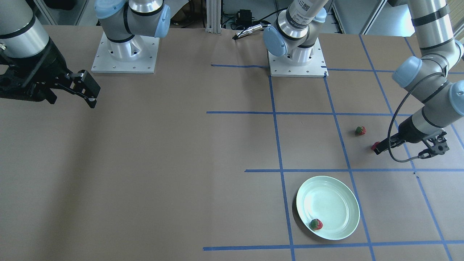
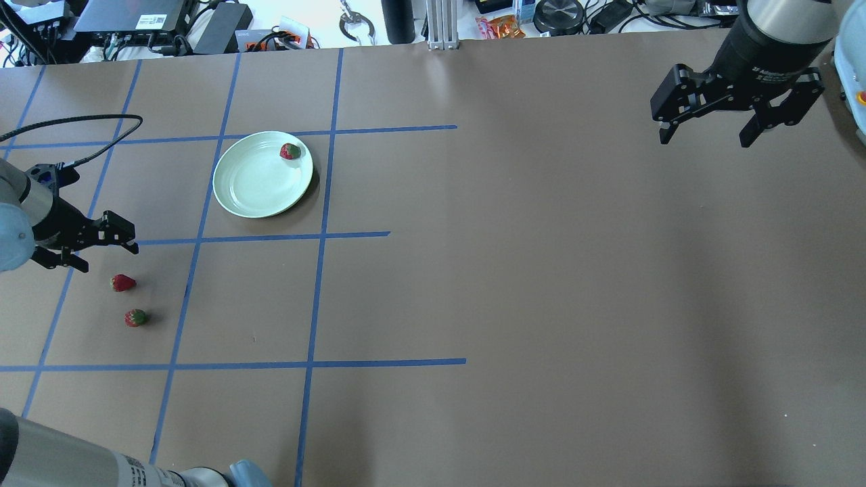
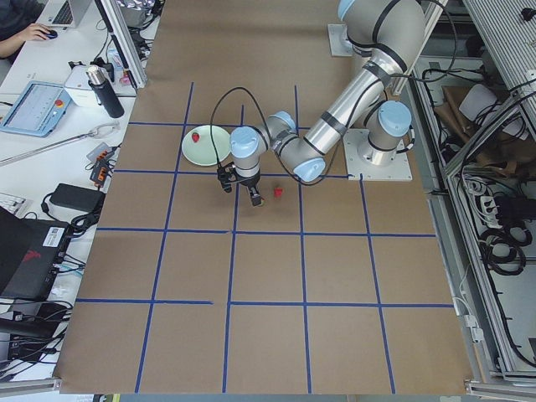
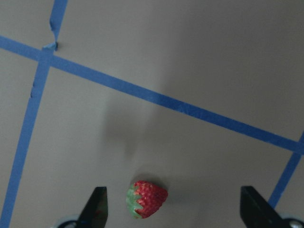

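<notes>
My gripper [image 2: 112, 258] hovers open over the taped grid, with nothing between its fingers. Close by it lie two strawberries: one [image 2: 122, 283] just beside the fingers in the top view, another [image 2: 135, 317] a little farther on. In the left wrist view one strawberry [image 4: 146, 198] sits low between the fingertips, on the table beneath. In the front view the nearer one is partly behind the gripper [image 1: 387, 145]. A third strawberry [image 1: 316, 224] rests on the pale plate [image 1: 330, 200].
A second arm's black gripper [image 2: 726, 113] hangs at the right in the top view. Another arm stands on a white base plate [image 1: 295, 69] at the back. The table [image 2: 568, 284] is otherwise bare in the middle.
</notes>
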